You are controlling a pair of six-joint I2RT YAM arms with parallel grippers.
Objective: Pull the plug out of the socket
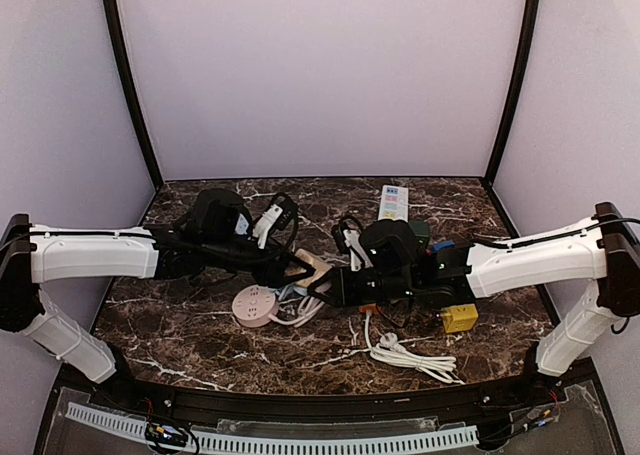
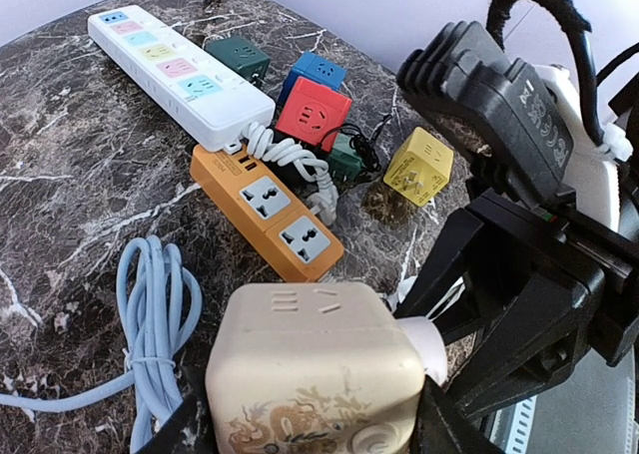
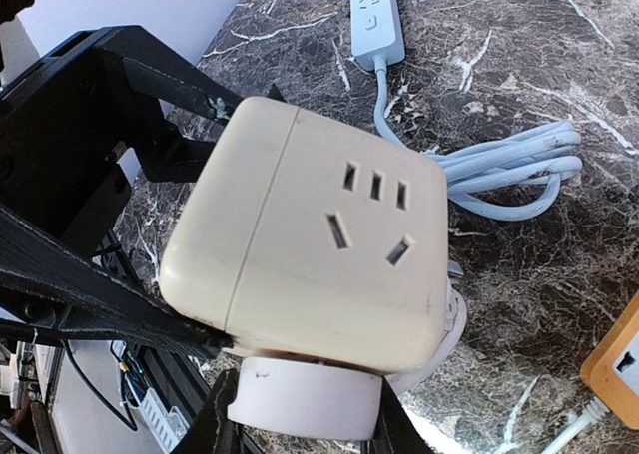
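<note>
A beige cube socket fills the bottom of the left wrist view, with my left gripper shut on it. In the right wrist view, the same socket shows its slotted face, with the left fingers gripping it from the left side. Against its lower side sits a white plug, which my right gripper is shut on. The plug also shows at the socket's right side in the left wrist view. A thin dark line runs between plug and socket; whether the pins are inside is hidden.
Below the grippers lie a round pink socket and a coiled white cable. A white power strip, an orange strip, a red cube, a yellow cube and a blue-grey cable lie around. The front left table is clear.
</note>
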